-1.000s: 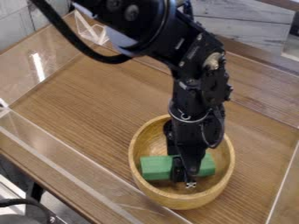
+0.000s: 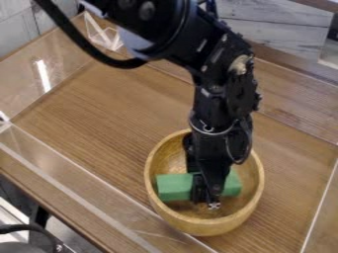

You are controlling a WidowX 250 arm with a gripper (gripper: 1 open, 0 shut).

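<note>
A black robot gripper point(image 2: 211, 186) reaches down from the top into a round wooden bowl point(image 2: 207, 222) at the lower right. Its fingers are closed on a green block point(image 2: 175, 187) lying crosswise inside the bowl, with part of the block hidden behind them.
The wooden tabletop point(image 2: 86, 124) is clear to the left and right of the bowl. A dark cable shows at the lower left corner, and a pale wall stands at the back.
The gripper and green block have shifted very slightly upward; otherwise the scene looks the same.
</note>
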